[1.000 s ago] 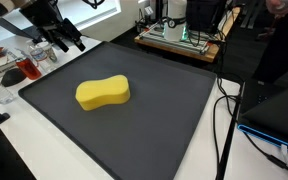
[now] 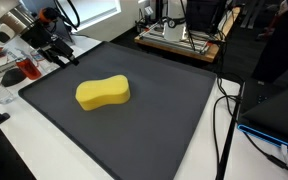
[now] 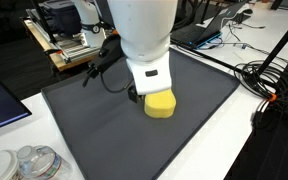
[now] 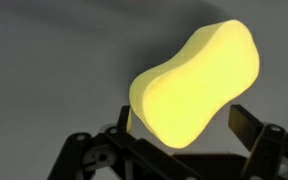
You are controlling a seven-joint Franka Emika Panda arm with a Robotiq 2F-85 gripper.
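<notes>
A yellow sponge-like block (image 2: 103,92), narrowed at its waist, lies flat on the dark grey mat. In exterior view 2 the same yellow block (image 3: 160,104) is partly covered by a large white shape. My gripper (image 2: 66,56) is at the upper left of exterior view 1, off to the block's left and apart from it. From the wrist camera, the yellow block (image 4: 198,82) appears ahead of my gripper. The fingers (image 4: 246,124) stand wide apart, with nothing held between them.
Red-lidded and clear jars (image 2: 29,69) stand near the mat's left edge. Clear containers (image 3: 39,163) show at the lower left of exterior view 2. Black cables (image 2: 224,110) run along the right side. Most of the dark mat (image 2: 149,135) is bare.
In exterior view 1 the black arm at the upper left has shifted toward the left edge and its gripper sits slightly lower. The yellow block has stayed in place.
</notes>
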